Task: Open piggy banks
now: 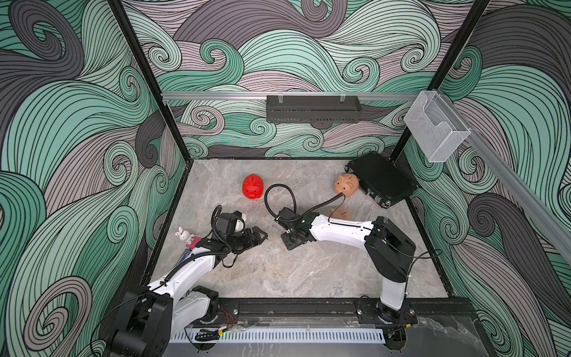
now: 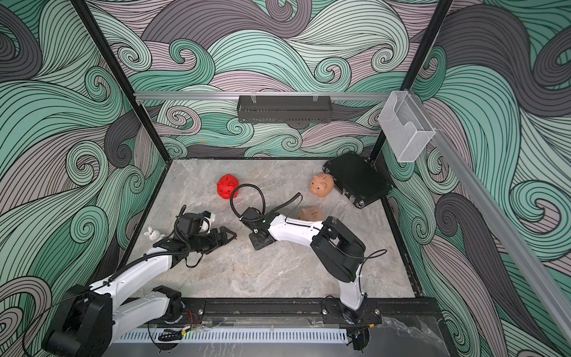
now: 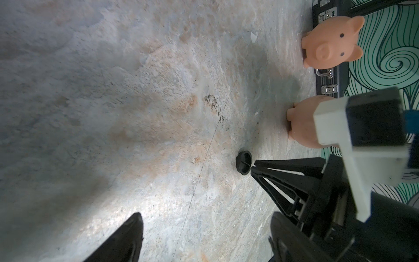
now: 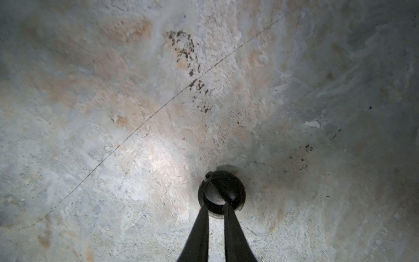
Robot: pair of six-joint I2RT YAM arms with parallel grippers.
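Observation:
A small black round plug (image 4: 221,192) lies on the grey table, its ring upward. My right gripper is over its near rim, fingertips slightly apart; whether they touch it is unclear. My left gripper stands open at the front left, with bare table between its fingers. A red piggy bank (image 1: 252,186) stands at the back. A pink piggy bank (image 3: 331,41) stands at the back right beside the case, and a second pink one (image 3: 305,122) is behind my right arm, partly hidden.
A black case (image 1: 380,178) fills the back right corner. A white rabbit toy (image 2: 153,234) sits at the left behind my left arm. The front middle of the table (image 1: 291,273) is clear.

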